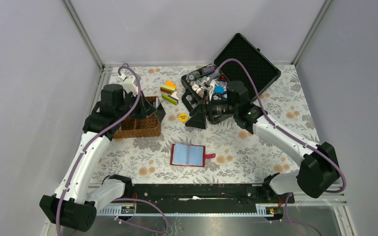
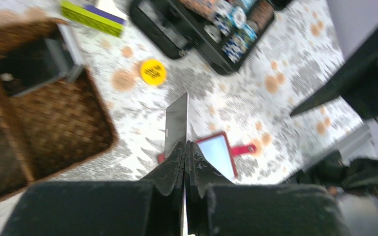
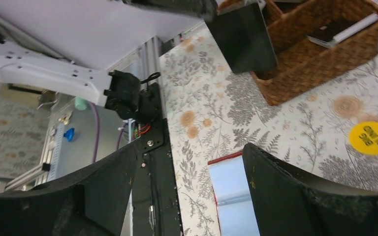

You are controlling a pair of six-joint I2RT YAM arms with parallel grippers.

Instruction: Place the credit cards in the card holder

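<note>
A thin dark grey card [image 2: 177, 124] stands up from the fingertips of my left gripper, which is shut on it. In the top view that card [image 1: 161, 112] sticks out over the right rim of the wicker basket. The card holder [image 1: 187, 155], red-edged with pale blue pockets, lies spread open at the front of the table. My right gripper is open, with nothing between its widely spaced fingers. It hovers behind the card holder and to the right of the card, facing it, with a gap between.
More dark cards or flat items [image 3: 330, 32] lie in the wicker basket [image 1: 147, 131]. A yellow round disc [image 1: 182, 117] and small coloured boxes [image 1: 170, 98] lie right of it. The black case [image 1: 250, 64] full of items fills the back. Around the card holder the table is clear.
</note>
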